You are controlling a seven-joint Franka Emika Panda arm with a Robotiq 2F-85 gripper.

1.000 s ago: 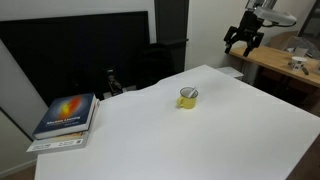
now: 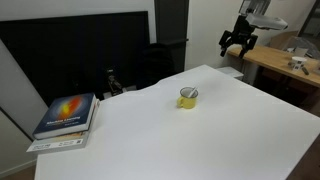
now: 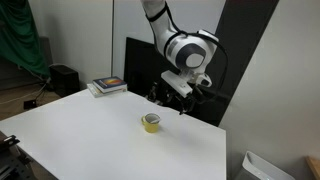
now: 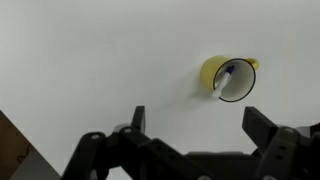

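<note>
A yellow mug (image 2: 186,102) stands upright near the middle of the white table. In the wrist view the mug (image 4: 208,70) lies to the upper right, its handle pointing up and right. A slim white marker-like object (image 4: 222,83) with a bluish part leans inside it, its end at the rim. High above the far side of the table hangs my gripper (image 2: 233,52), well away from the mug. From the wrist, the gripper shows its two dark fingers wide apart, with only bare table between them. It is open and empty.
Stacked books (image 2: 66,118) lie at the table's left edge, with the stack (image 3: 108,86) at the far side in the second exterior view. A dark screen (image 2: 75,55) stands behind the table. Around the mug the white tabletop (image 2: 200,145) is clear.
My gripper has shifted slightly to the left in the first exterior view and a little lower. The mug, the object in it and the books have stayed in place.
</note>
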